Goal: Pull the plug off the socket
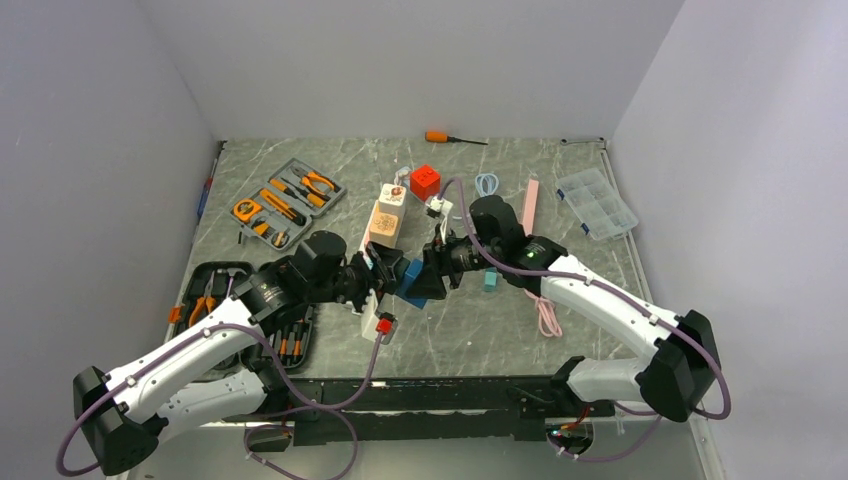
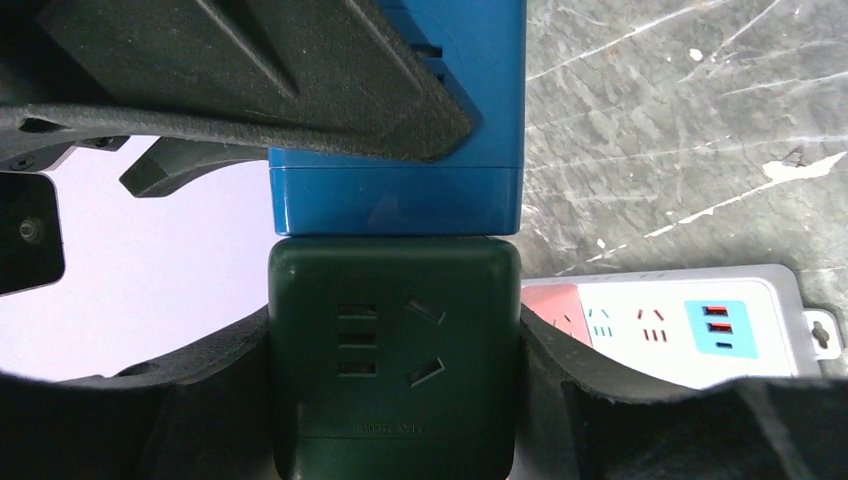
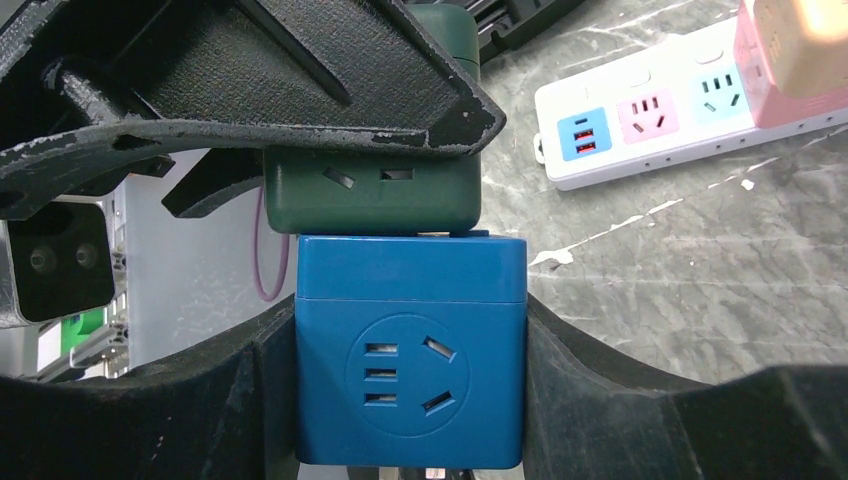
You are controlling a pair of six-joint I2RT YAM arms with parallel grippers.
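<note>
A dark green cube adapter (image 2: 393, 350) is held by my left gripper, shut on it, with socket slots on its face. A blue cube socket (image 3: 410, 360) is held by my right gripper, shut on it. The two cubes meet face to face in the air near the table's middle; in both wrist views a narrow dark seam runs between them, and I cannot tell whether the plug pins are still inserted. In the top view the blue cube (image 1: 410, 285) sits between the two grippers.
A power strip (image 3: 650, 135) with a beige cube (image 1: 384, 228) lies behind the grippers. Tool cases (image 1: 280, 200) occupy the left, a red cube (image 1: 424, 180) the back, a clear organizer (image 1: 597, 203) the right. Bare marble (image 1: 460, 350) shows at front right.
</note>
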